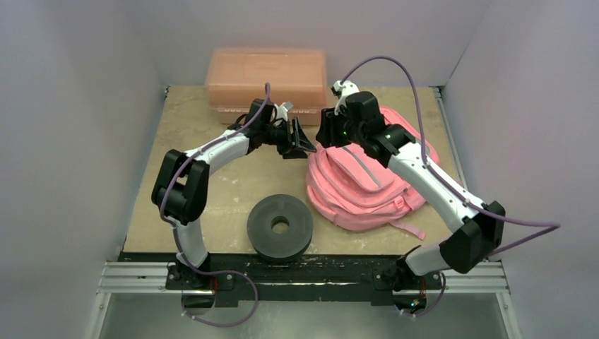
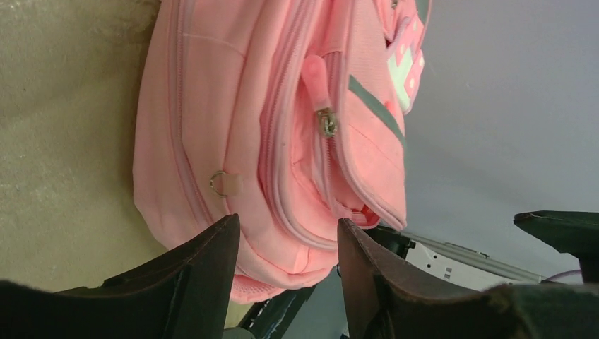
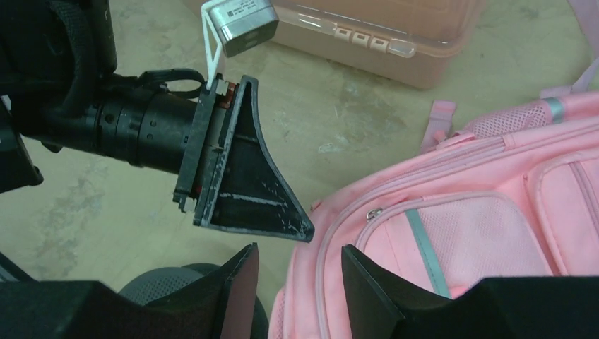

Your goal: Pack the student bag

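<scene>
A pink student bag lies on the right half of the table, and its folds and zippers fill the middle of the left wrist view. A pink zipper pull with a metal slider stands out there. My left gripper is open with nothing between its fingers, beside the bag's left edge. My right gripper is open and empty too, above the bag's upper left part. Between its fingers in the right wrist view, the bag's edge and some table show beyond. What is inside the bag is hidden.
A translucent orange box stands closed at the back left. A dark round weight with a central hole sits at the front middle. Bare table lies free on the left. The two grippers are close together.
</scene>
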